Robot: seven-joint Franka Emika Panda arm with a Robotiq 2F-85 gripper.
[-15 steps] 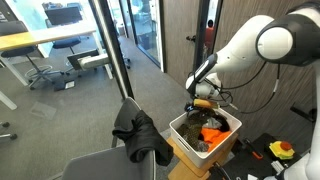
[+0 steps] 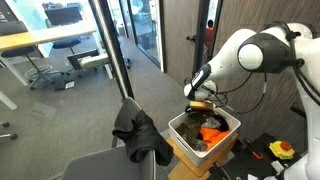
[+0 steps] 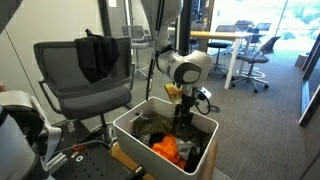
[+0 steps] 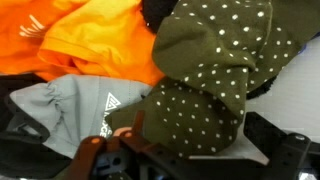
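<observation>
My gripper is open, its two dark fingers apart at the bottom of the wrist view. Between and beyond them lies a dark green cloth with white dots, not gripped. Bright orange cloth is to its upper left, with a grey cloth bearing a white triangle mark below that. These fabrics sit in a white bin. From outside, the gripper appears over the bin's far side; its exact height above the cloth is hard to judge.
An office chair with a black garment draped over it stands beside the bin. The bin's pale wall is close on the right in the wrist view. Open grey floor extends beyond.
Over the last second my arm and gripper have shifted slightly left and down in exterior view 1. The bin and the cloths look unmoved.
</observation>
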